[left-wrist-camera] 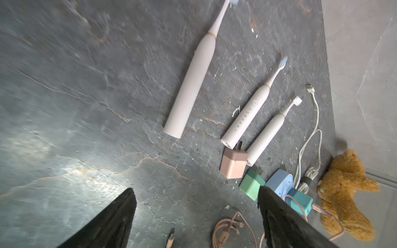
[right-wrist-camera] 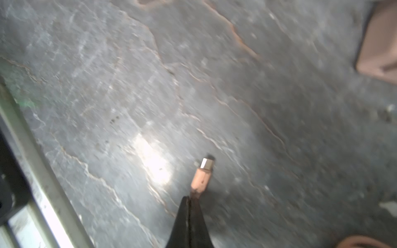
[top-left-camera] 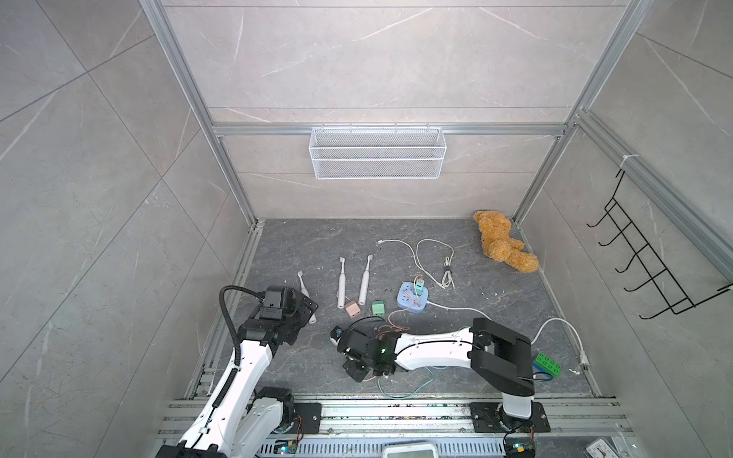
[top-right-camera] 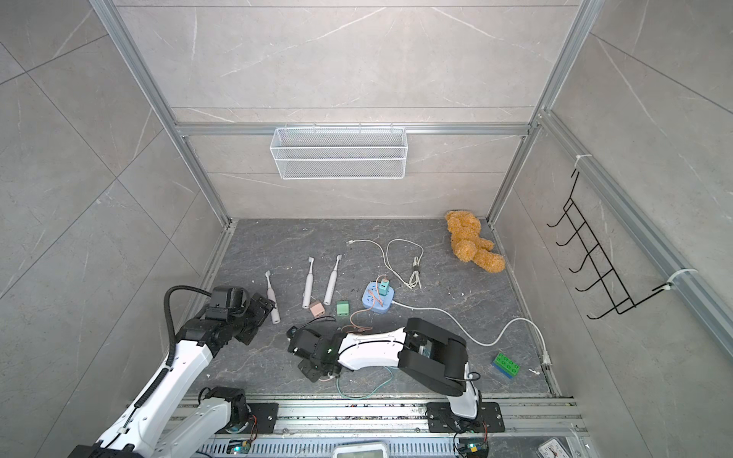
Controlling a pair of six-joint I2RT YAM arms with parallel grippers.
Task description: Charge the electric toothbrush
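Three white electric toothbrushes lie on the grey table, among them one point(left-wrist-camera: 188, 88) at left and two point(left-wrist-camera: 246, 117) further along. Below them are a pink adapter point(left-wrist-camera: 234, 164), a green adapter point(left-wrist-camera: 250, 186) and a blue power strip point(left-wrist-camera: 279, 181) holding a teal plug point(left-wrist-camera: 301, 201). My left gripper hovers open above the table, empty. My right gripper is low near the front edge, shut; in the right wrist view a copper cable connector point(right-wrist-camera: 201, 178) lies at its fingertips. Whether the fingers grip that cable is unclear.
A coiled white cable point(top-left-camera: 446, 278) and teddy bear point(top-left-camera: 500, 240) are at the back right. A green block point(top-right-camera: 506, 365) sits at the front right. A wire basket point(top-left-camera: 377, 152) and black hook rack point(top-left-camera: 656, 282) hang on the walls.
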